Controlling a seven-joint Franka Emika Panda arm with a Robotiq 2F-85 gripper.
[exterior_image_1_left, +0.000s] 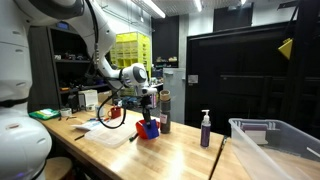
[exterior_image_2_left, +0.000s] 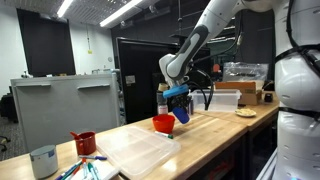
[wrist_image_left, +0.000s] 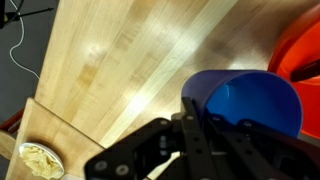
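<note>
My gripper is shut on the rim of a blue cup (wrist_image_left: 255, 104), whose open mouth faces the wrist camera. Beside the cup, at the right edge of the wrist view, part of a red bowl (wrist_image_left: 312, 108) appears with something dark inside. From the first exterior view, the blue cup (exterior_image_1_left: 152, 130) partly covers the red bowl (exterior_image_1_left: 141, 129). In the second exterior view the cup (exterior_image_2_left: 180, 111) looks tilted, to the right of the bowl (exterior_image_2_left: 162, 124) and higher than it. Whether cup and bowl touch, I cannot tell.
A dark bottle (exterior_image_1_left: 205, 129) and a tall grey-brown container (exterior_image_1_left: 165, 113) stand farther back. The large clear bin (exterior_image_1_left: 265, 148) occupies the right side. The wooden tabletop (exterior_image_1_left: 175, 158) in front is clear. Markers (exterior_image_2_left: 88, 172) and a red pot (exterior_image_2_left: 86, 143) lie at another end.
</note>
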